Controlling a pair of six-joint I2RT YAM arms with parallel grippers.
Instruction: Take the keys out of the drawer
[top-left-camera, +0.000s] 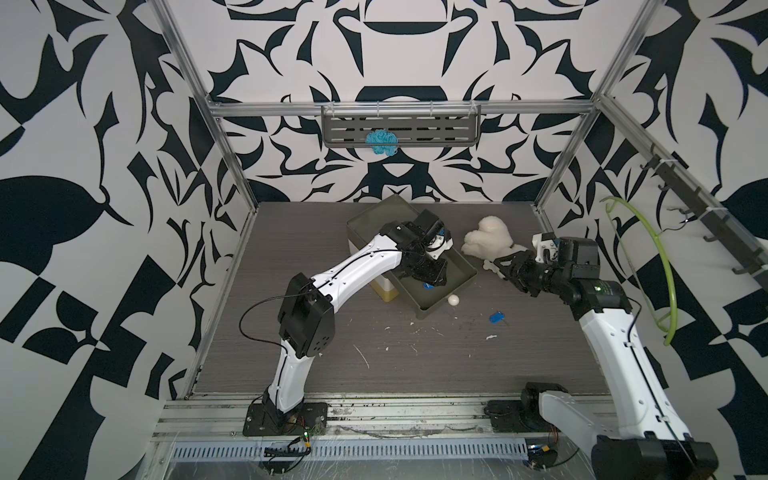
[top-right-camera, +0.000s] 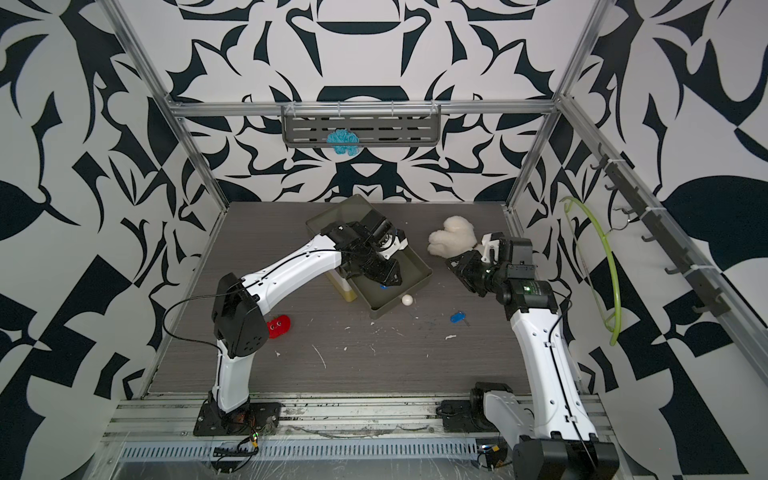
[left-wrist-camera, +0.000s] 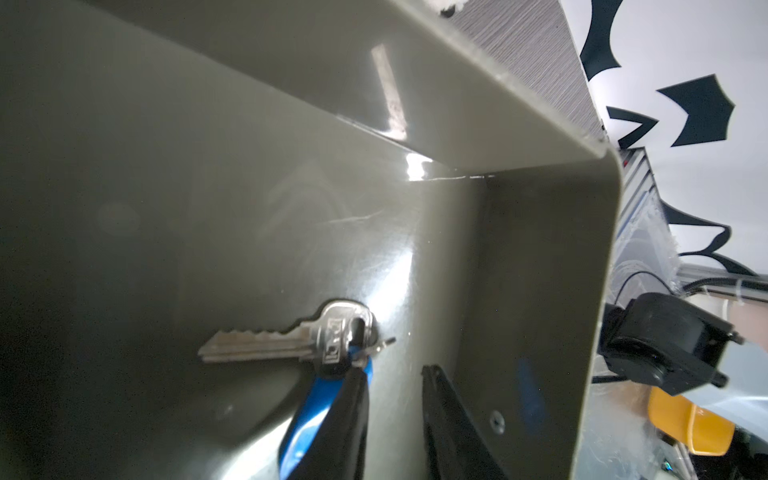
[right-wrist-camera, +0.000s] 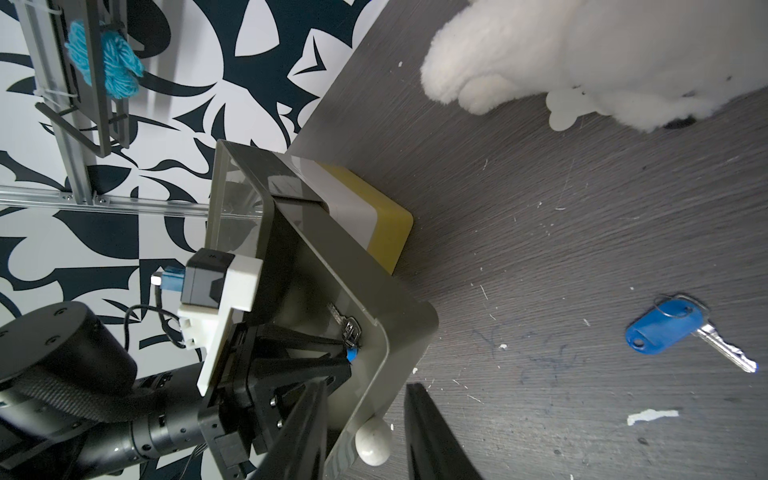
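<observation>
A silver key (left-wrist-camera: 264, 345) on a ring with a blue tag (left-wrist-camera: 310, 424) lies on the floor of the grey-green drawer (top-left-camera: 441, 307), near its front end. My left gripper reaches down into the drawer, its fingers parted. One finger overlaps the tag's edge in the left wrist view; whether they touch I cannot tell. A second key with a blue tag (right-wrist-camera: 666, 326) lies on the table, outside the drawer. My right gripper is above the table right of the drawer, open, with nothing held between its fingers.
The drawer's white knob (top-left-camera: 453, 300) sticks out in front. A white plush toy (top-left-camera: 488, 237) lies right of the drawer, close by the right gripper. Beneath the left arm is a red object (top-right-camera: 278, 325). The front middle of the table is mostly clear.
</observation>
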